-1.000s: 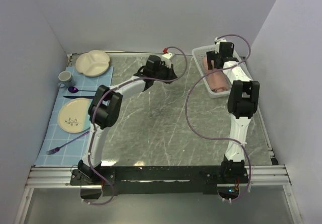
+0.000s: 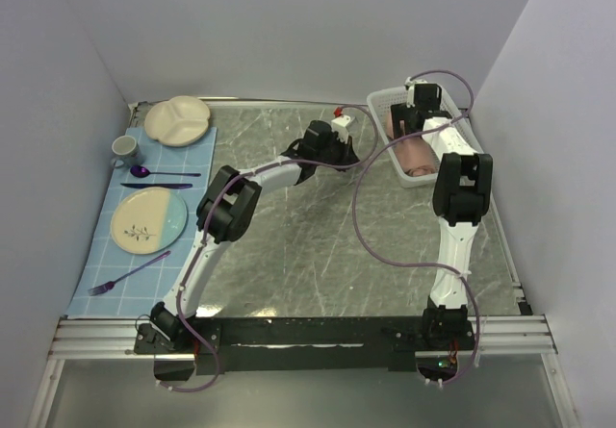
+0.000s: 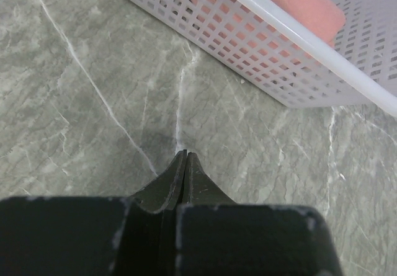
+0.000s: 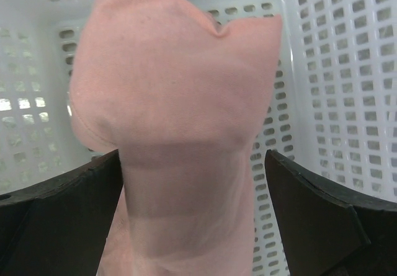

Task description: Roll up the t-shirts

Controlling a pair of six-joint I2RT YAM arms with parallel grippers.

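A pink rolled t-shirt (image 2: pixel 416 156) lies lengthwise inside the white perforated basket (image 2: pixel 416 180) at the back right. In the right wrist view the pink t-shirt (image 4: pixel 186 139) fills the middle, its upper end loosely bunched. My right gripper is open above it, one finger on each side of the cloth; whether they touch it I cannot tell. Outside the basket, to its left, my left gripper is shut over bare table, nothing between its tips. Part of the pink roll (image 3: pixel 301 6) shows over the basket wall in the left wrist view.
A blue placemat (image 2: pixel 87 269) at the left carries a plate (image 2: pixel 135 231), a divided plate (image 2: pixel 177 125), a mug (image 2: pixel 126 149) and cutlery. The grey marble table (image 2: pixel 308 264) is clear in the middle. Walls stand close behind and right of the basket.
My left arm has swung right, bringing its shut gripper nearer the basket. The right gripper has shifted only slightly over the basket. The pink roll looks unmoved.
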